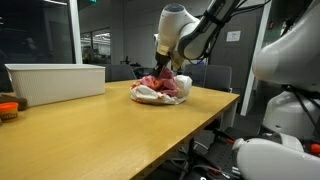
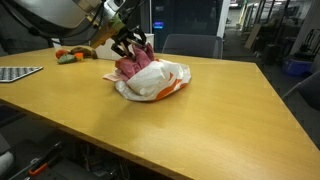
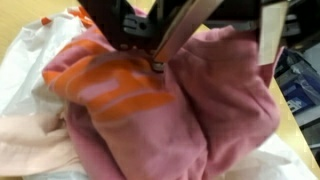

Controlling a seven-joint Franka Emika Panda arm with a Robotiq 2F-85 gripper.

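A pink cloth (image 1: 163,81) with orange marks lies bunched on a white plastic bag (image 1: 150,97). In exterior view 2 the cloth (image 2: 138,62) is heaped at the left side of the bag (image 2: 160,80). My gripper (image 1: 161,68) is at the top of the cloth, pointing down. Up close in the wrist view, the cloth (image 3: 150,115) fills the middle, right under my gripper. The fingertips are dark and blurred against the fabric. Some of the cloth is between them.
A white bin (image 1: 55,83) stands at the far left of the table, with a small Play-Doh tub with an orange lid (image 1: 8,108) near the left edge. Several small items (image 2: 75,55) lie behind the bag in exterior view 2. The wooden table (image 2: 225,115) is clear to the right there.
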